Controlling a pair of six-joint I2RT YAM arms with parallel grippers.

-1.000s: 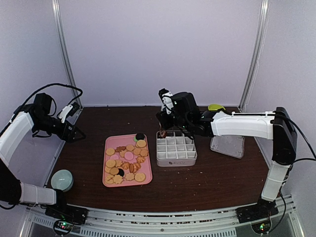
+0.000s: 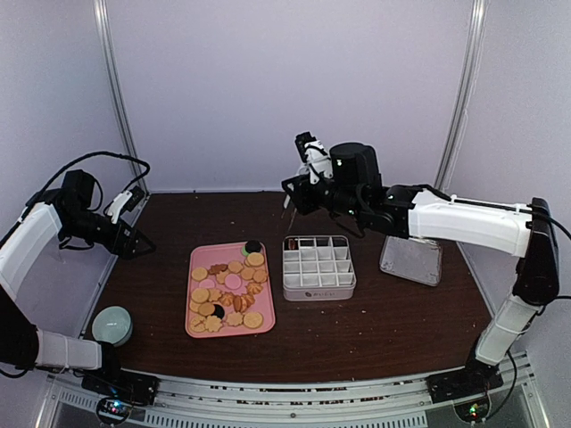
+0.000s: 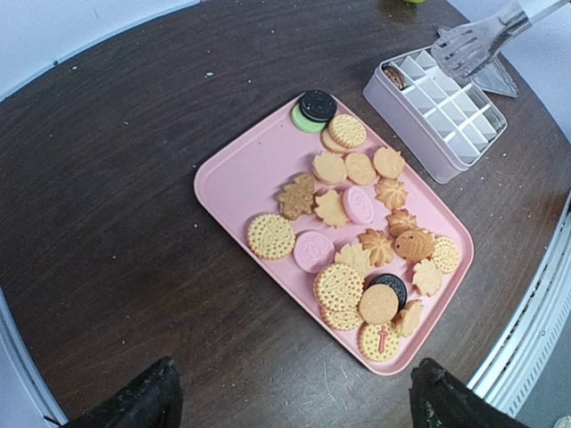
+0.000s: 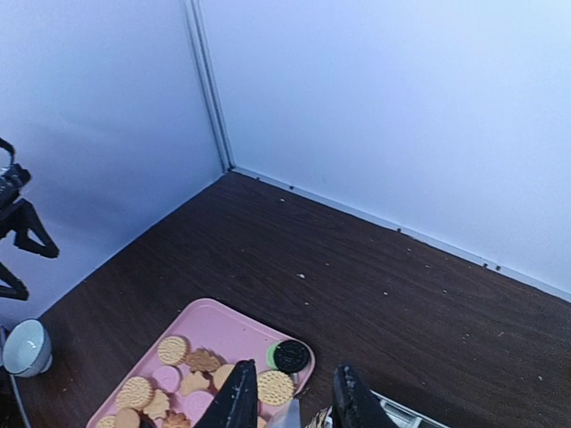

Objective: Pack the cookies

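Observation:
A pink tray of assorted cookies lies left of the white compartment box. In the left wrist view, a brown cookie stands in the box's far corner compartment; the other visible compartments look empty. My right gripper is raised above the box, shut on a clear slotted tool, which shows nothing on it in the left wrist view. My left gripper hangs open at the left, away from the tray, nothing between its fingers.
A clear lid lies right of the box. A pale bowl sits front left. A green item at the back right is mostly out of sight. Bare table lies behind and in front of the tray.
My right gripper has risen from low over the box's back left compartment, lifting the clear tool; the brown cookie is left in that compartment. The left arm has stayed still.

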